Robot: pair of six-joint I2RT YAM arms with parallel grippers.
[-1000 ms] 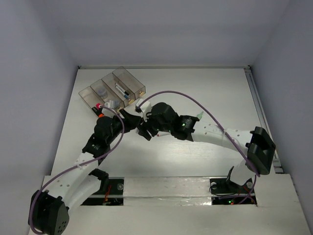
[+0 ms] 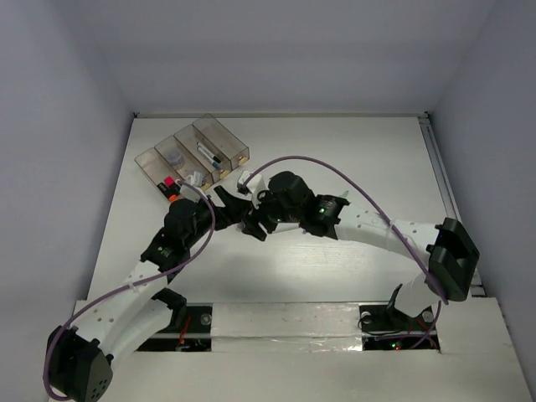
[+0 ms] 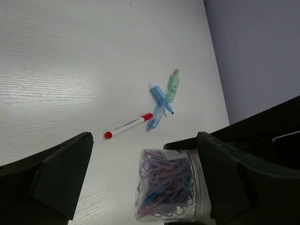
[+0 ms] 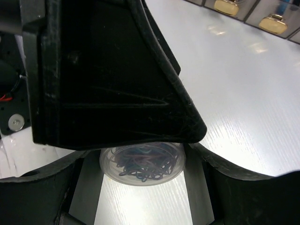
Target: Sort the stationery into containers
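A clear round jar of coloured paper clips (image 3: 166,185) is gripped by my right gripper, whose fingers press on either side of it. My left gripper stands open; the jar shows between its fingers, closer to the right-hand one, with no grip on it. From the right wrist view, a dark left finger covers the jar's upper part. A red-capped white marker (image 3: 129,125), a blue highlighter (image 3: 159,94), a blue clear pen-like item (image 3: 157,116) and a green item (image 3: 173,86) lie on the table. The divided clear organizer (image 2: 219,138) stands at back left.
Pens (image 2: 208,154) lie in one compartment, and red and black items (image 2: 170,186) sit at the organizer's left end. Both arms meet just in front of it. The table's right and front areas are largely bare.
Left fingers now show spread apart near the right gripper; the organizer has stayed put.
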